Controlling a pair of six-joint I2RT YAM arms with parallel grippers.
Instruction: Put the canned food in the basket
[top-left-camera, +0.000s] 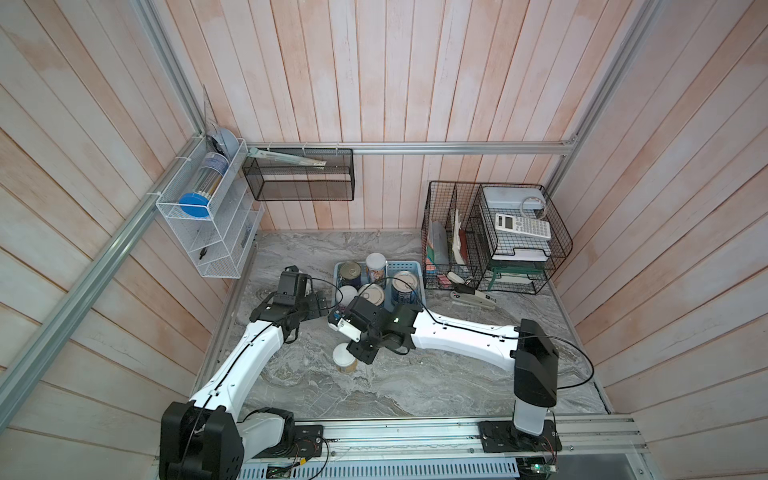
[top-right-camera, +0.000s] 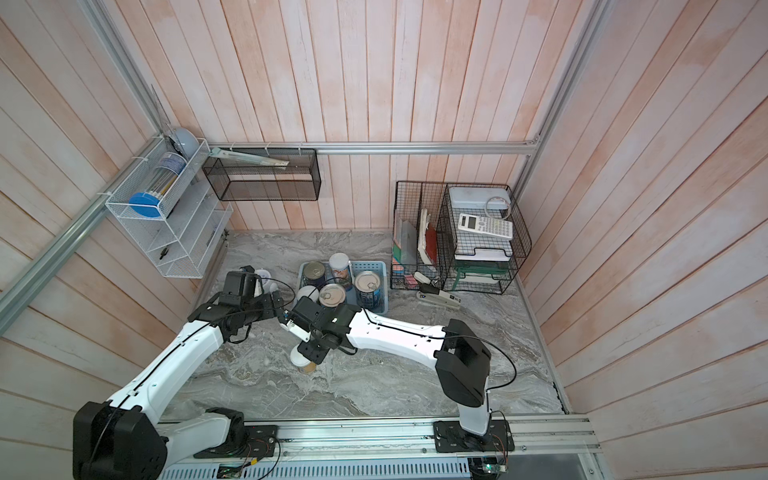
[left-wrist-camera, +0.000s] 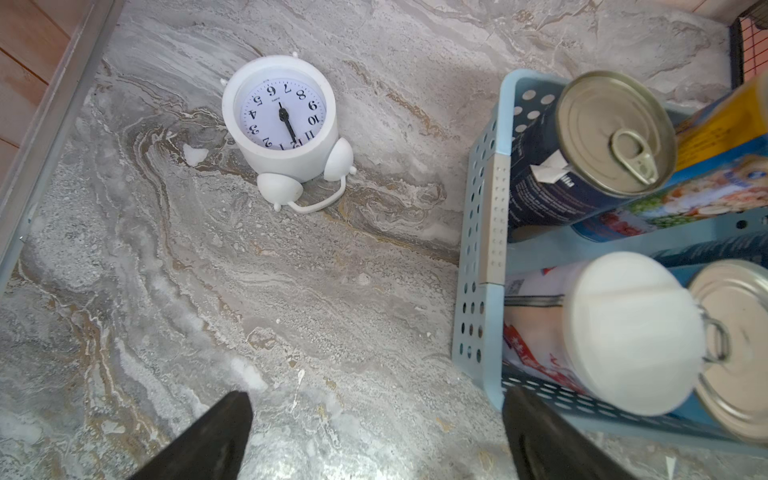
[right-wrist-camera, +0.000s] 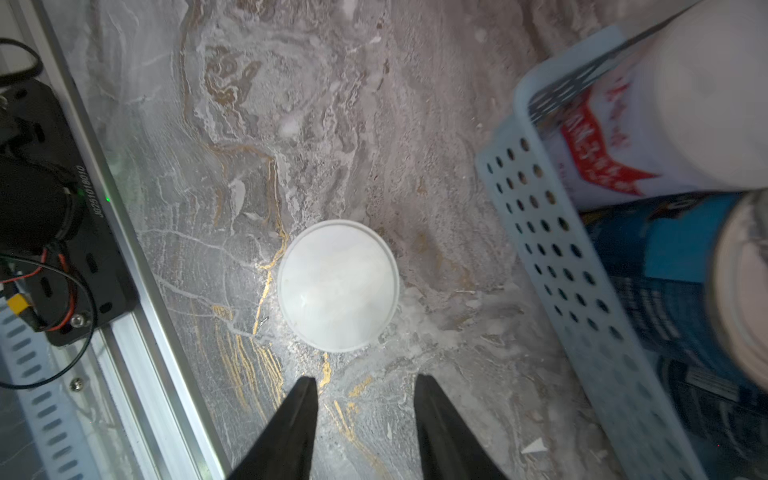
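Note:
A white-lidded can (right-wrist-camera: 339, 285) stands on the marble table, outside the blue basket (top-left-camera: 421, 272), with its lid facing up in the right wrist view. My right gripper is open above the table, its fingers (right-wrist-camera: 300, 428) apart with nothing between them; the can lies just beyond their tips. Several cans fill the basket, among them a dark pull-tab can (left-wrist-camera: 616, 132), a white-lidded can (left-wrist-camera: 632, 332) and a can with a pale metal lid (top-right-camera: 367, 281). My left gripper is open and empty, hovering left of the basket.
A white alarm clock (left-wrist-camera: 281, 120) stands left of the basket. A black wire rack (top-left-camera: 496, 240) with papers and a calculator is at the back right. A staple-like white and black tool (top-left-camera: 472, 294) lies before it. Front table is mostly clear.

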